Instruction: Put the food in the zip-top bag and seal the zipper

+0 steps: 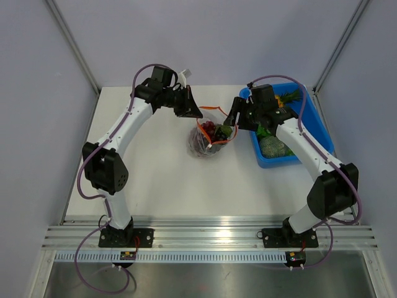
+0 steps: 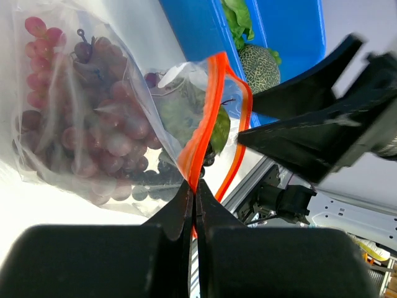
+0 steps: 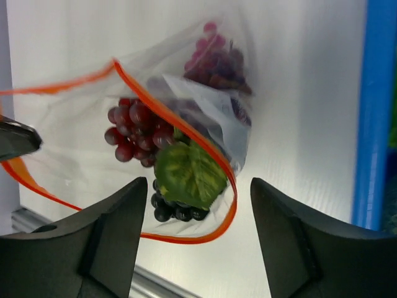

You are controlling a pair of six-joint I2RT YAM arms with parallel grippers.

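Note:
The zip top bag [image 1: 208,139] holds red grapes [image 2: 121,143], a green leaf, and dark grapes [image 3: 164,211]. My left gripper is shut on the bag's orange zipper edge [image 2: 211,93]. My right gripper [image 1: 234,115] stands open at the other end of the bag's mouth, its fingers either side of the orange edge in the top view. The bag's mouth gapes open between them.
A blue bin [image 1: 313,133] at the right holds a melon [image 1: 273,147] and leafy greens. The white table [image 1: 136,186] is clear to the left and in front.

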